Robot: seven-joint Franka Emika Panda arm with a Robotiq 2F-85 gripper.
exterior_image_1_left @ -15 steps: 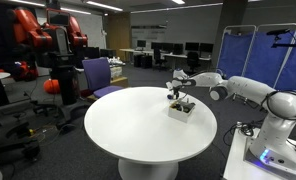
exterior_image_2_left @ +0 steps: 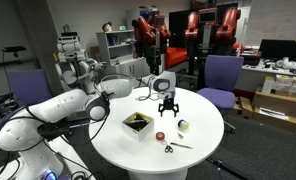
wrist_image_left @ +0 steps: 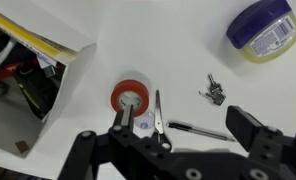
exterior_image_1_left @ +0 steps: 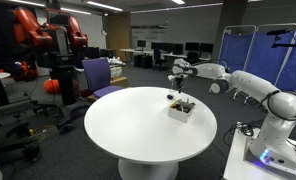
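Observation:
My gripper stands open above the white table, with nothing between its fingers. In the wrist view a red tape roll (wrist_image_left: pixel 118 101) lies near the left finger. Scissors with a thin blade (wrist_image_left: pixel 158 108) and a dark pen (wrist_image_left: pixel 198 132) rest between and beyond the fingertips. Small metal pieces (wrist_image_left: pixel 217 92) lie to the right, and a jar with a blue lid (wrist_image_left: pixel 250 18) is at the upper right. A white box (exterior_image_2_left: pixel 135 134) holding several dark items stands beside the tape roll (exterior_image_2_left: pixel 160 135). The gripper (exterior_image_2_left: pixel 168 109) is over the table's far part.
The round white table (exterior_image_1_left: pixel 128 132) has wide free room on its near and left sides. A purple chair (exterior_image_1_left: pixel 98 77) stands behind its edge. The jar (exterior_image_2_left: pixel 183 127) and the pen (exterior_image_2_left: pixel 182 146) lie right of the box.
Over the last second the arm has moved mostly upward, away from the table, in exterior view 1. The box has not moved.

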